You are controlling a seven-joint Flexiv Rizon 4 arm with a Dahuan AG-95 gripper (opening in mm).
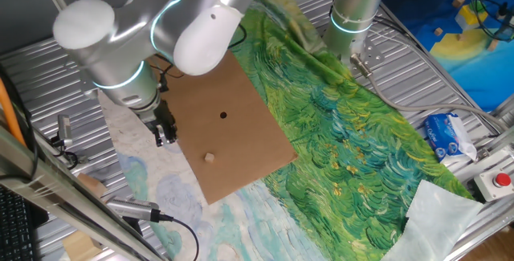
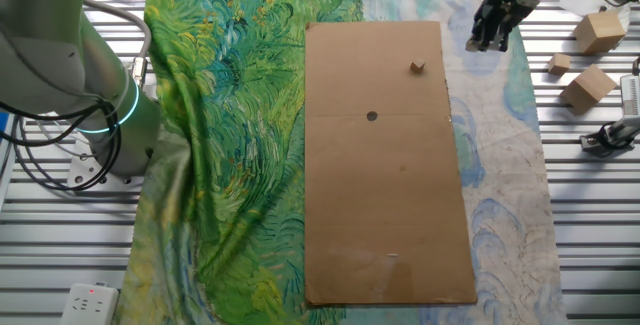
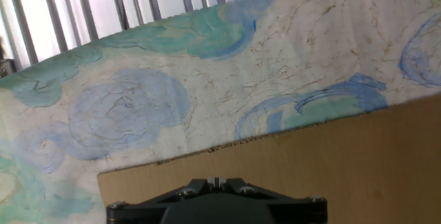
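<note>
My gripper [image 1: 165,140] hangs above the pale patterned cloth, just beyond the long edge of the brown cardboard sheet [image 1: 233,128]. Its fingertips meet in the wrist view, so the gripper looks shut, with nothing visible between them. A small wooden cube [image 1: 209,157] rests on the cardboard near one end, apart from the gripper. In the second exterior view the same cube [image 2: 417,66] lies close to a black round spot [image 2: 372,116] on the sheet. The cube is out of the wrist view.
Wooden blocks [image 2: 600,31] of differing size lie on the slatted metal table beyond the cloth. My own arm's base [image 1: 353,20] stands opposite. A blue-and-white packet [image 1: 448,136] and a red-button box [image 1: 499,181] sit at the far side. Most of the cardboard is bare.
</note>
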